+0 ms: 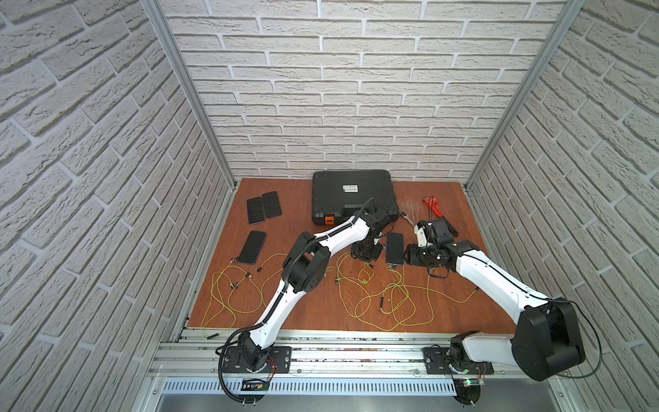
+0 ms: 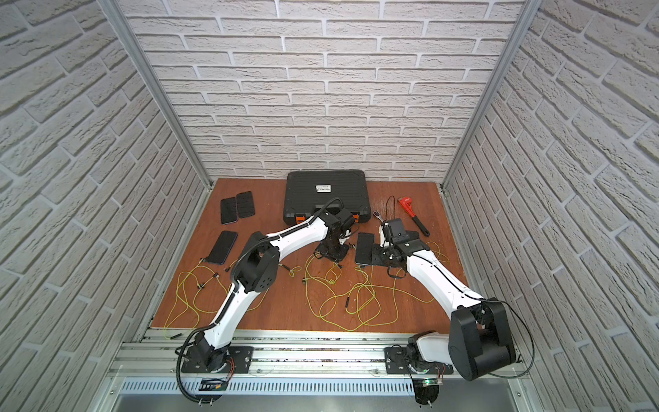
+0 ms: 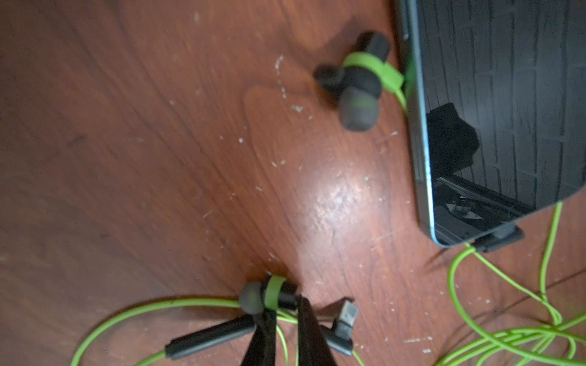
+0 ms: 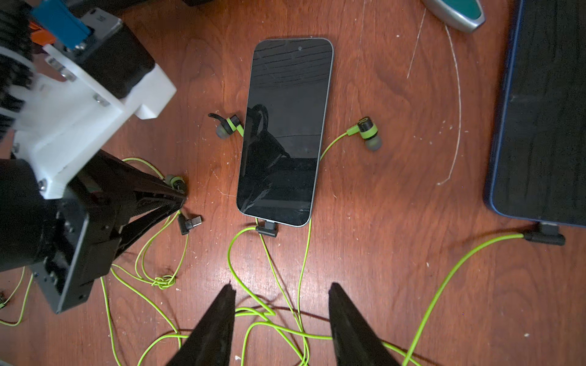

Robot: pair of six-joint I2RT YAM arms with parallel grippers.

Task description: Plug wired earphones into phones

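Note:
A black phone [image 4: 283, 128] lies with a green earphone plug [image 4: 266, 229] at its bottom end; a larger phone [image 4: 543, 109] to the right also has a plug [image 4: 544, 236] at its end. My left gripper is low over the table left of the middle phone, fingertips at a green-and-black earbud [image 3: 274, 292], beside a loose USB-C plug [image 3: 346, 317]; whether it holds the earbud I cannot tell. My right gripper is open above the green cables, nothing between its fingers.
A black case [image 1: 351, 192] stands at the back centre. A red wrench [image 1: 431, 204] lies back right; more phones [image 1: 252, 245] and tangled cables are on the left. Bare wood shows between the phones.

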